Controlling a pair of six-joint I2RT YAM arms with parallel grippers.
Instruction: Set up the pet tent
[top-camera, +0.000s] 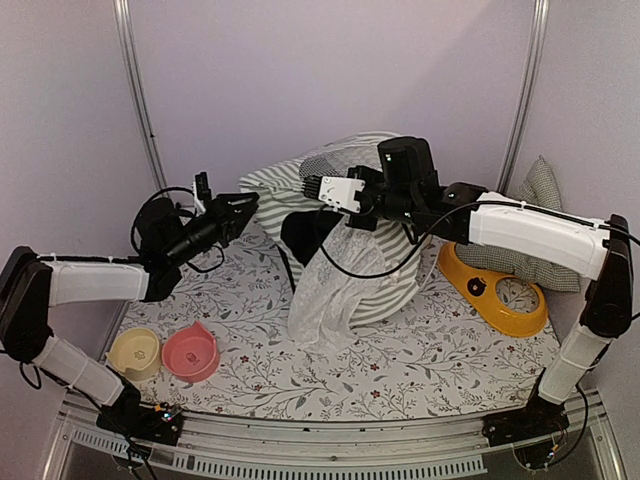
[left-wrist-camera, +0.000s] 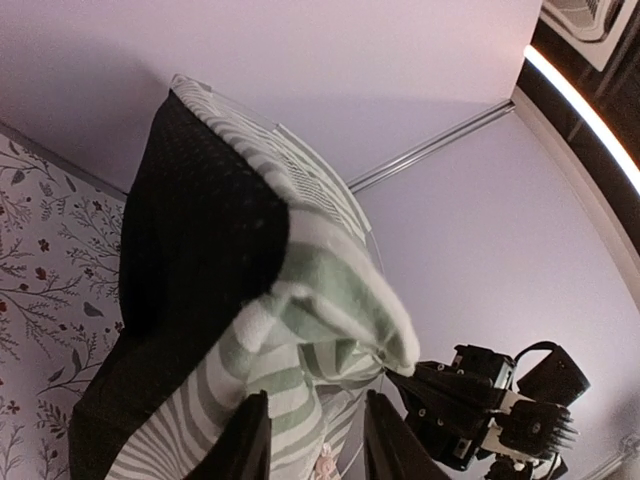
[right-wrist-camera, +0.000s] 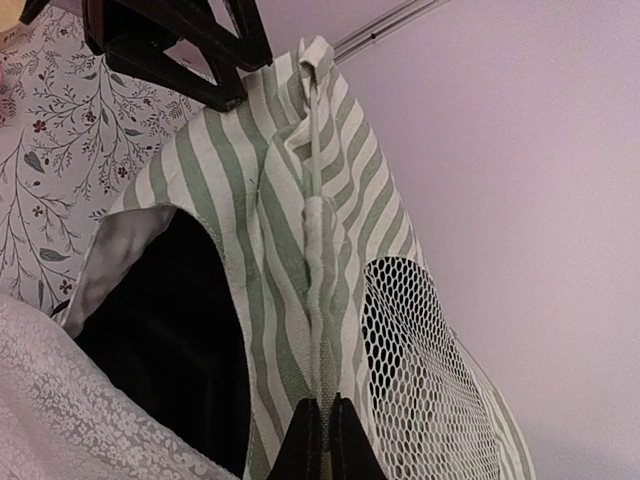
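Observation:
The striped pet tent (top-camera: 365, 290) with white lace flap and dark interior is raised mid-table, tilted, with mesh (right-wrist-camera: 400, 360) on one side. My left gripper (top-camera: 240, 215) is at its upper left corner (left-wrist-camera: 340, 280); in the left wrist view its fingers (left-wrist-camera: 255, 435) are apart, below the folded striped fabric, with none clearly held. My right gripper is shut on a striped sleeve with a thin pole, which runs up toward the left gripper. From above, the right arm covers the tent's upper right.
A pink bowl (top-camera: 190, 352) and cream bowl (top-camera: 133, 353) sit front left. A yellow feeder (top-camera: 515, 320) and grey cushion (top-camera: 545, 205) are at the right. The front middle of the table is clear.

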